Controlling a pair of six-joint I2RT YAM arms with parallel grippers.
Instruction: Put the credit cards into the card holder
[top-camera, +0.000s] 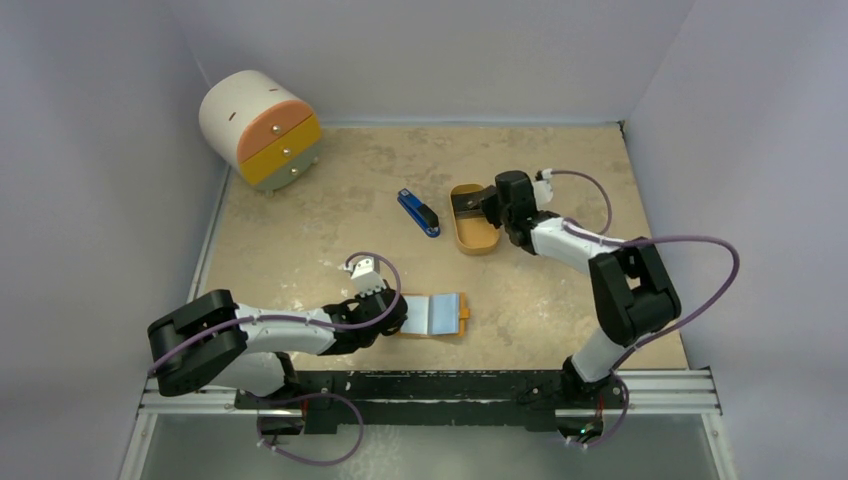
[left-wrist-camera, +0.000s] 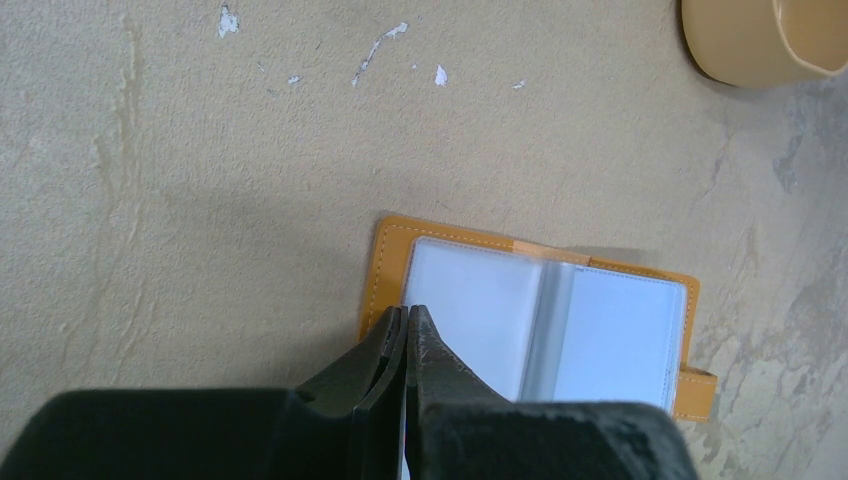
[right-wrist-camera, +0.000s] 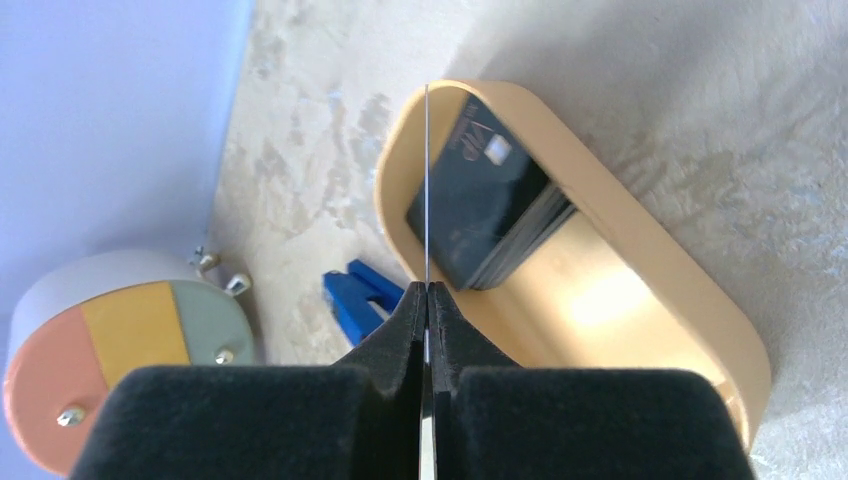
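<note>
The open card holder (left-wrist-camera: 480, 300), tan-edged with clear-covered white pages, lies on the table at front centre. My left gripper is over its left page with the fingers together; I cannot tell whether they pinch any of it. At the back, my right gripper is shut on a thin card (right-wrist-camera: 427, 190), seen edge-on as a narrow upright line in the right wrist view. Behind that card, several dark cards (right-wrist-camera: 480, 185) lean at one end of the tan bin (right-wrist-camera: 640, 230). In the top view the right gripper hides part of the bin.
A blue stapler (top-camera: 418, 212) lies left of the bin. The white cylindrical cabinet (top-camera: 240, 110) with coloured drawers stands at the back left. Bare table (top-camera: 320, 210) spreads between the cabinet and the holder.
</note>
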